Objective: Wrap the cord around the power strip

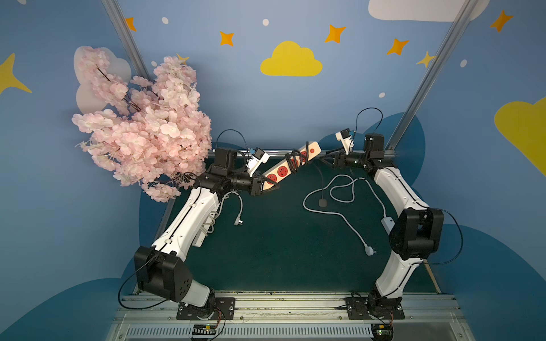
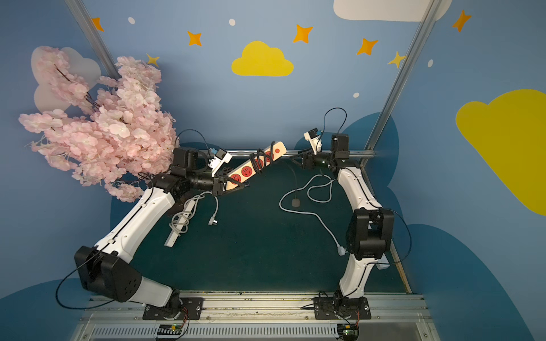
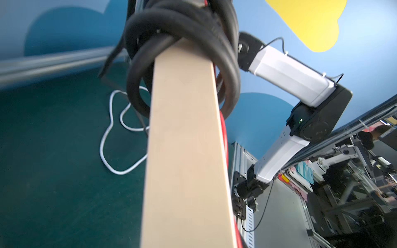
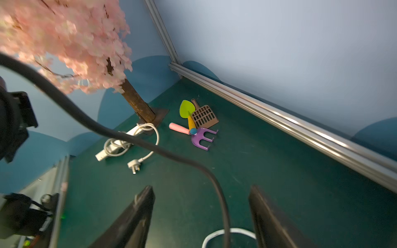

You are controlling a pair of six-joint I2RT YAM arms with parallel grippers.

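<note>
The beige power strip [image 1: 277, 174] with red sockets is held up off the table, tilted with its far end raised. My left gripper [image 1: 269, 185] is shut on its near-left end. In the left wrist view the strip's plain beige face fills the middle, and thick black cord [image 3: 186, 20] loops round it higher up. From the strip's far half, the loose end of the cord hangs down to a black plug [image 1: 323, 203]. My right gripper is just beyond that end, its fingers [image 4: 132, 219] apart. The cord's free run [image 4: 190, 161] passes across the gap between them, without visible contact.
A white cable [image 1: 341, 213] lies on the green table [image 1: 284, 250] below. A wrapped white strip [image 2: 182, 221] lies at the left, near the pink blossom tree [image 1: 153, 125]. Toy garden tools [image 4: 198, 124] lie at the back. The front middle is clear.
</note>
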